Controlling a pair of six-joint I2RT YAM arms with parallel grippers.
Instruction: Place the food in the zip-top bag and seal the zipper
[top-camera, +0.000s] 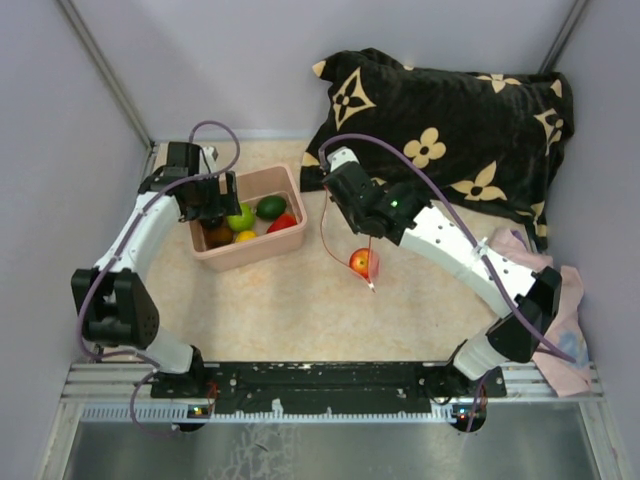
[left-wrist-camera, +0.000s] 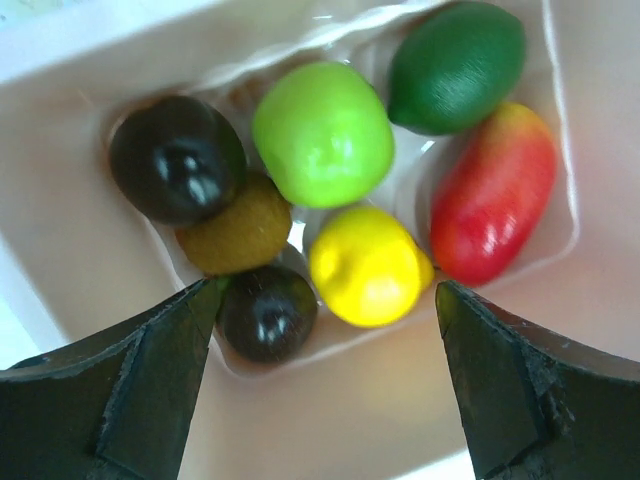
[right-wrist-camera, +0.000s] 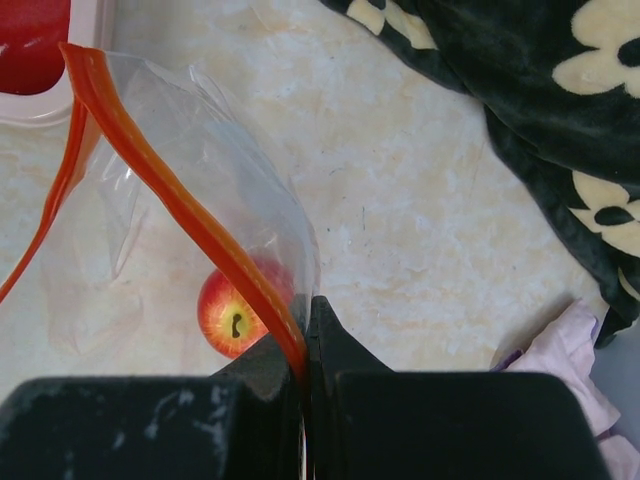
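Over the left part of the pink box, my left gripper stands open, with nothing between its fingers. Under it in the left wrist view lie a yellow fruit (left-wrist-camera: 368, 265), a green apple (left-wrist-camera: 323, 135), a dark green avocado-like fruit (left-wrist-camera: 456, 67), a red mango-like fruit (left-wrist-camera: 494, 193), a brown fruit (left-wrist-camera: 238, 228) and two dark round ones. My right gripper is shut on the rim of the clear bag, where its orange zipper strip (right-wrist-camera: 175, 190) runs between the fingers. The bag's mouth gapes. A red-yellow apple (top-camera: 361, 262) shows through the plastic, apparently inside.
The pink box (top-camera: 262, 250) stands left of the bag. A dark flowered cushion (top-camera: 440, 120) fills the back right, and a pink cloth (top-camera: 565, 340) lies at the right. Table between box and front edge is clear.
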